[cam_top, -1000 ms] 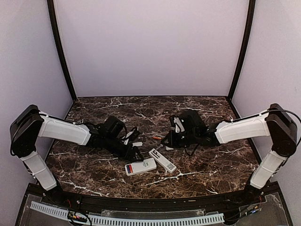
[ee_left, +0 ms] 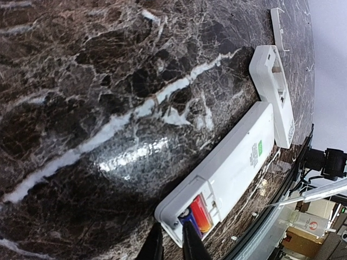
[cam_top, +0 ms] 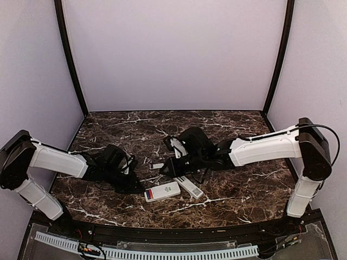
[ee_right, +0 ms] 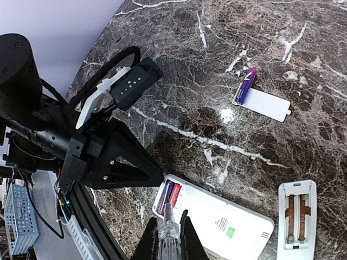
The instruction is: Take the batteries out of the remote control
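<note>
The white remote control (cam_top: 162, 192) lies face down, its battery bay uncovered at the left end. A blue battery (ee_left: 187, 218) and a red battery (ee_left: 201, 212) sit side by side in the bay. My left gripper is slightly open at that end of the remote, with no battery visible between its fingers. In the right wrist view, the tip of the left gripper is by the bay's corner. My right gripper, above the remote, is shut on a slim silver object (ee_right: 169, 241); what it is cannot be told.
A purple battery (ee_right: 246, 85) lies on a loose white cover (ee_right: 265, 104) behind the remote. A second white remote (ee_right: 297, 222), its bay uncovered, lies to the right. Another white piece (ee_left: 277, 28) rests farther off. The back of the table is clear.
My left gripper has moved left and down to the remote's battery end. My right gripper has moved left to above the first remote. The remotes have not moved.
</note>
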